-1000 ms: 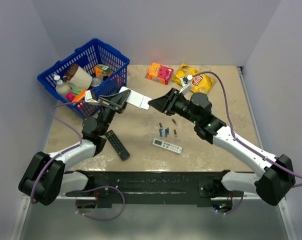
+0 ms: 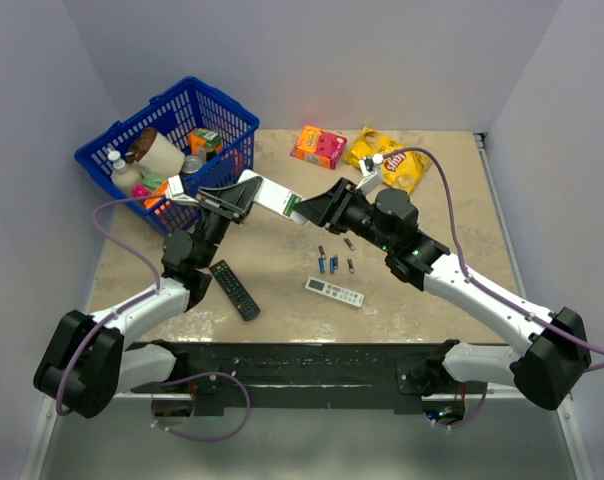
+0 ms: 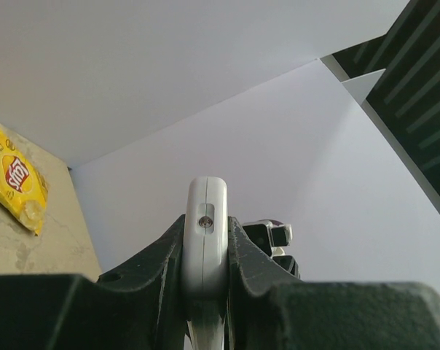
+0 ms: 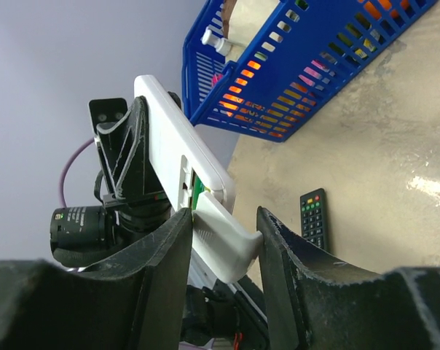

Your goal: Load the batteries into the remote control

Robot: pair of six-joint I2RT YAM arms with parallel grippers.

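A white remote control (image 2: 269,193) is held up over the table, with my left gripper (image 2: 229,201) shut on its far end. Edge-on, the white remote (image 3: 205,251) shows between the left fingers. Its white battery cover (image 4: 224,244) has slid partway off, baring green inside the battery bay (image 4: 197,190). My right gripper has a finger on either side of this cover, and both seem to touch it. Several small batteries, blue ones (image 2: 334,264) and dark ones (image 2: 351,266), lie on the table below.
Another white remote (image 2: 335,292) lies near the front edge, and a black remote (image 2: 235,290) rests at left. The blue basket (image 2: 240,153) full of goods fills the back left. A red box (image 2: 319,146) and a yellow chip bag (image 2: 407,168) lie at the back. Table right is clear.
The battery cover has shifted along the held remote toward my right gripper, and a green strip now shows beside it. Both arms have barely moved.
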